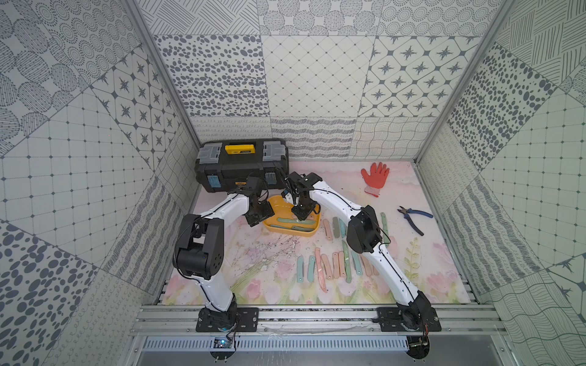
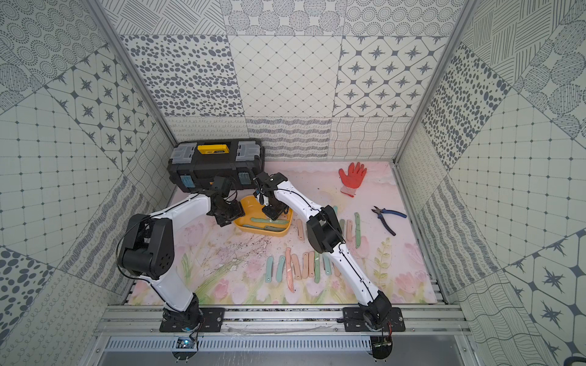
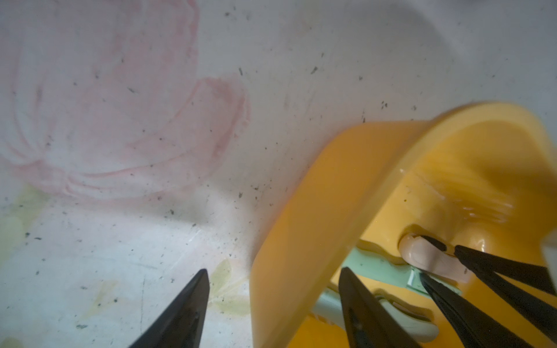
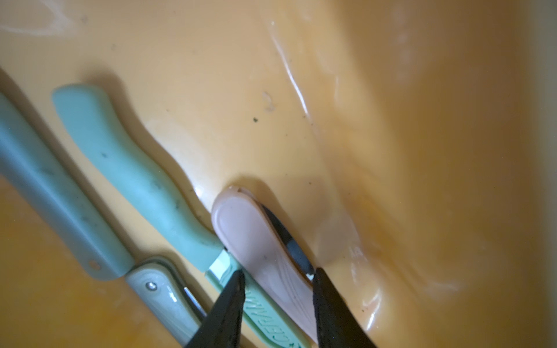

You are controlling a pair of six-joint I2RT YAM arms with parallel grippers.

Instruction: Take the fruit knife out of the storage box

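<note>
The yellow storage box (image 1: pixel 274 207) holds a pink folding knife (image 4: pixel 261 249), a teal-handled knife (image 4: pixel 139 174) and blue-grey knives (image 4: pixel 63 191), seen closely in the right wrist view. My right gripper is down inside the box, its fingers part open over the pink knife and the teal knife; whether they touch is unclear. My left gripper stands open at the box's left end, with the wall between or just below its fingertips.
A black toolbox (image 1: pixel 241 167) stands behind the box. Several knives and sheaths (image 1: pixel 326 268) lie on the table in front and to the right. A red glove (image 1: pixel 375 177) and pliers (image 1: pixel 415 216) lie at the right.
</note>
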